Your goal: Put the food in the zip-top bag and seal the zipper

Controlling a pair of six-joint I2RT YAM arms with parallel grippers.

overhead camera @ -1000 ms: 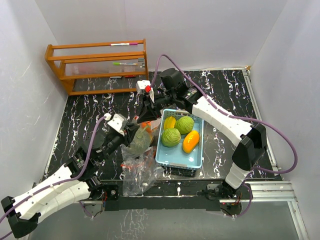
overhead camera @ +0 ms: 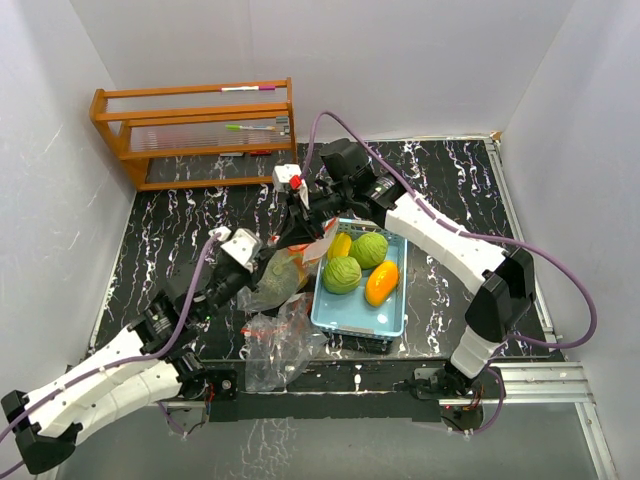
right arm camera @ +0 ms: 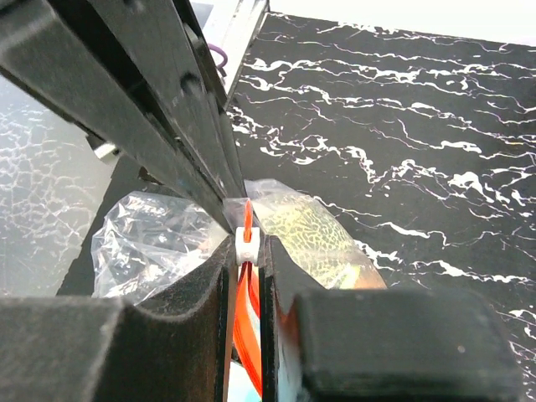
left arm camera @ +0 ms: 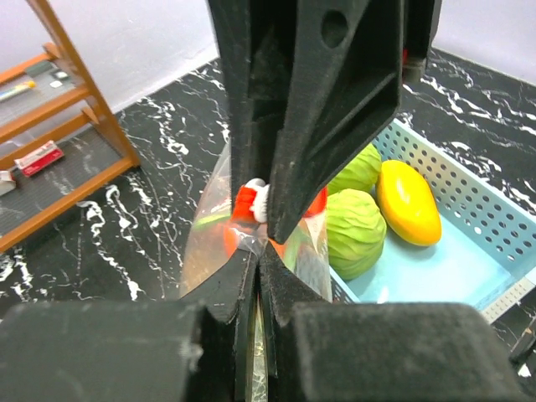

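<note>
The clear zip top bag (overhead camera: 272, 290) with orange zip strips holds a pale green, netted-looking item (right arm camera: 306, 230) and something orange. My right gripper is shut on the bag's orange zip strip (right arm camera: 244, 322) and its white slider (right arm camera: 247, 251). Beside it, nearly touching in the top view, my left gripper is shut, its tips against the clear film near the bag's mouth. Whether any film is pinched between them I cannot tell. The right gripper's dark fingers (left arm camera: 314, 109) cover part of the zip in the left wrist view.
A blue basket (overhead camera: 345, 318) right of the bag holds two green cabbages (overhead camera: 342, 274), an orange fruit-like item (overhead camera: 381, 284) and a yellow one (overhead camera: 339, 246). Crumpled clear plastic (overhead camera: 278, 350) lies toward the front edge. A wooden rack (overhead camera: 205, 115) stands back left.
The left gripper has shifted slightly toward the back, closer to the right gripper, and the bag's film has moved a little with it. The right arm looks almost still.
</note>
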